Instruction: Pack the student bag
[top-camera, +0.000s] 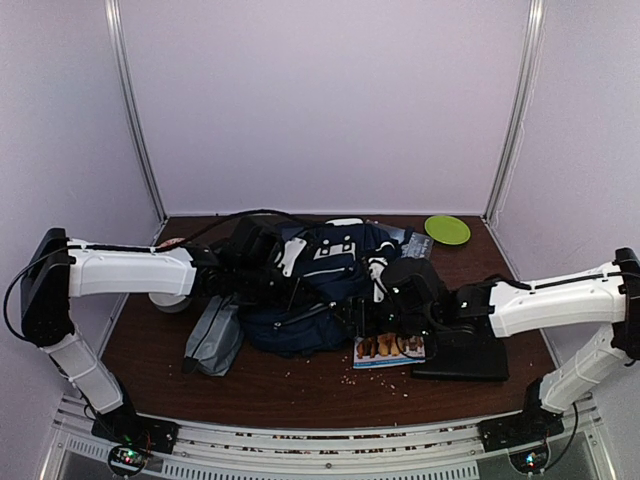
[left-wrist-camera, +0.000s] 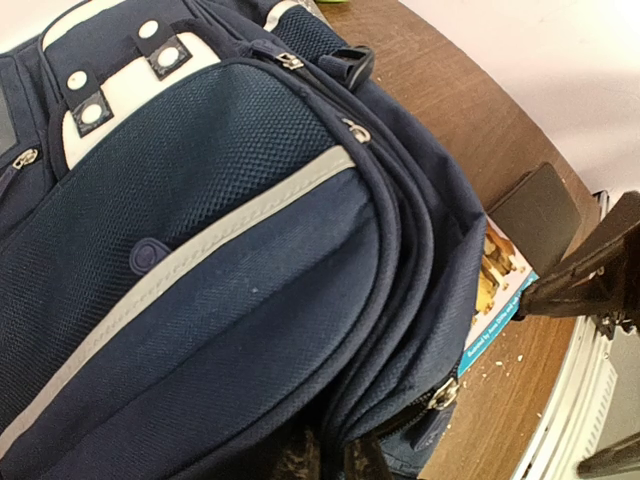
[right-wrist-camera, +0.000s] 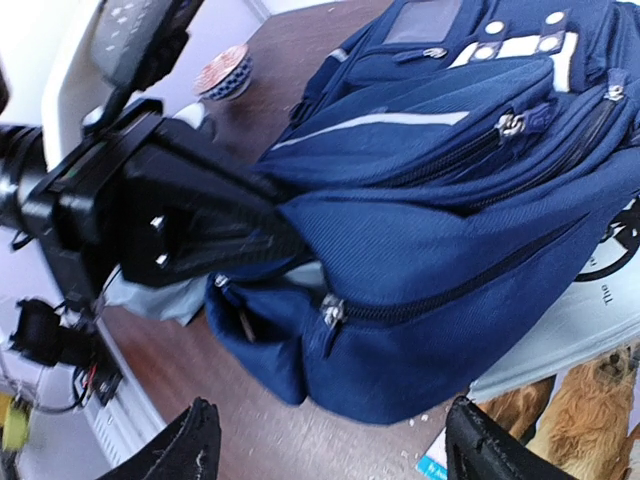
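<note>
The navy backpack (top-camera: 325, 260) lies in the middle of the table, with reflective strips and several zippers (right-wrist-camera: 334, 310). My left gripper (top-camera: 308, 298) is shut on part of the backpack near its front; in the right wrist view its black fingers reach into the fabric beside an open pocket. My right gripper (top-camera: 355, 315) stands open just right of the backpack's front corner, its fingertips (right-wrist-camera: 480, 440) low in the right wrist view, nothing between them.
A grey pouch (top-camera: 212, 340) lies at the left, with a bowl (top-camera: 167, 300) behind it. A picture book (top-camera: 380, 352) and black flat item (top-camera: 460, 362) lie at the right. A green plate (top-camera: 447, 229) sits back right.
</note>
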